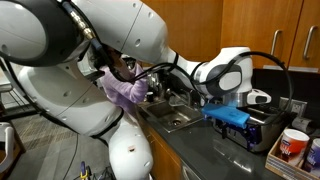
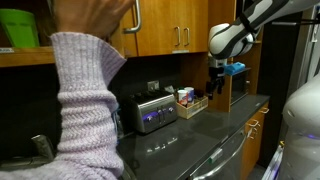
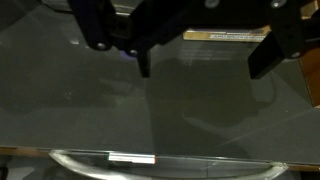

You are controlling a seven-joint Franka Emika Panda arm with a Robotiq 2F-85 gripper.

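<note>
My gripper is open over the dark countertop, its two fingers wide apart with nothing between them. In the second exterior view the gripper hangs above the counter's right part, clear of its surface. A wooden box holding cups and packets stands behind it against the back wall. Part of that box's edge shows at the top of the wrist view, beyond the fingers. The first exterior view has the arm's white body in front, so the fingertips are hard to make out there.
A silver toaster stands left of the box. The sink lies farther left. A curved metal handle runs along the counter's front. A person's sleeve fills the second exterior view's left foreground. The counter under the gripper is clear.
</note>
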